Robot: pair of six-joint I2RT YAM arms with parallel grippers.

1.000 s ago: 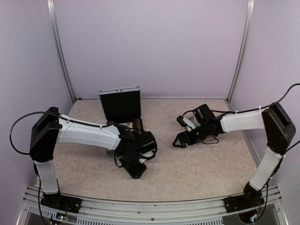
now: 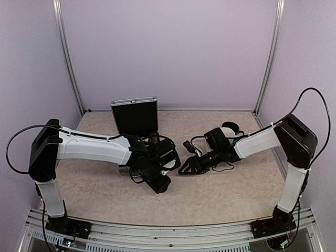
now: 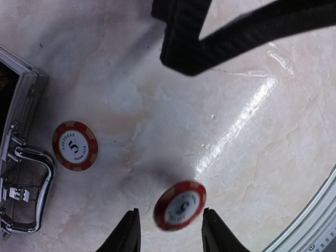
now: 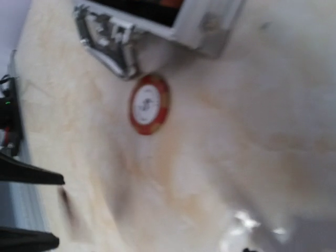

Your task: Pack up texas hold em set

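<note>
An open metal case (image 2: pixel 134 116) stands at the back left, mostly behind my left arm; its latch edge shows in both wrist views. A red "5" poker chip (image 3: pixel 74 145) lies beside the latch. Below it, nearer my left gripper, a second red chip (image 3: pixel 179 205) shows blurred between and just beyond the open fingertips; whether it is touched is unclear. My right gripper (image 2: pixel 188 167) is at mid table, open, with the blurred fingers (image 4: pixel 31 170) at the edge of its view and a red chip (image 4: pixel 149 104) on the table beyond.
A dark round object (image 2: pixel 231 126) sits at the back right behind the right arm, partly hidden. The front and right of the tabletop (image 2: pixel 226 194) are otherwise clear. A metal rail (image 2: pixel 173 218) runs along the front edge.
My right arm has moved left and toward the front, closer to my left gripper. The left gripper has shifted slightly right and upward in the top view.
</note>
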